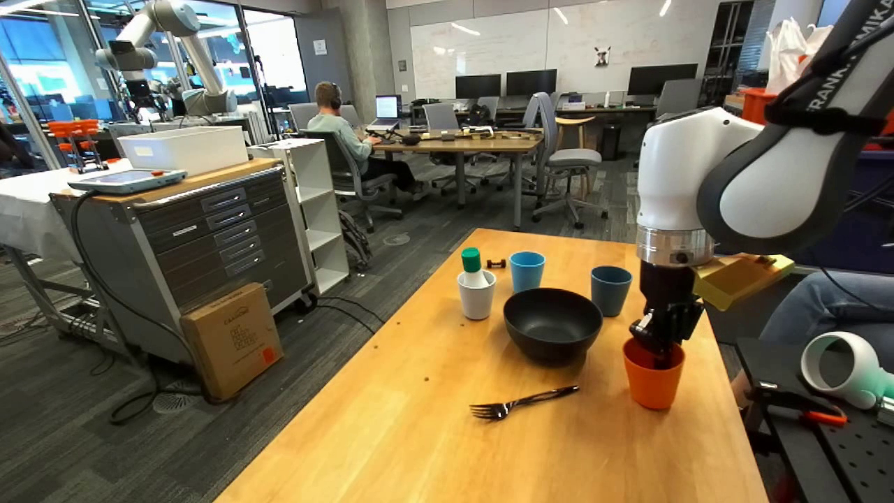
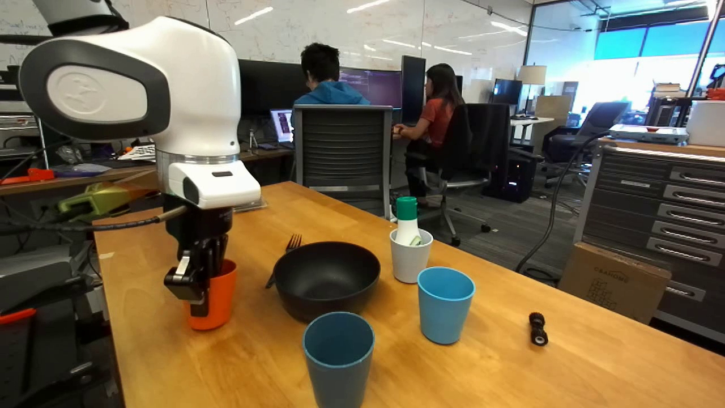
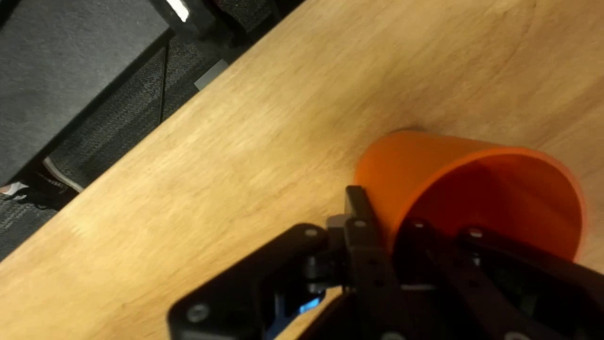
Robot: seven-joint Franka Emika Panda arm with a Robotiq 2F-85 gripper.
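An orange cup [image 1: 653, 384] stands upright near the table's right edge in exterior view 1. My gripper is shut on its wall, one finger inside the cup and the other outside. In exterior view 2 the outer finger [image 2: 198, 304] lies along the side of the orange cup [image 2: 221, 297], whose base appears to rest on the table. The wrist view shows the orange cup [image 3: 419, 164] with its open mouth beside the fingers; the inner fingertip is partly hidden in the cup's shade.
Left of the cup stand a black bowl [image 1: 553, 325] and a black fork [image 1: 524, 402]. Farther back are a dark blue cup [image 1: 611, 290], a light blue cup [image 1: 527, 271], a white cup [image 1: 475, 296] holding a green-capped bottle [image 1: 471, 261], and a small black object [image 2: 538, 329]. The front tabletop is clear.
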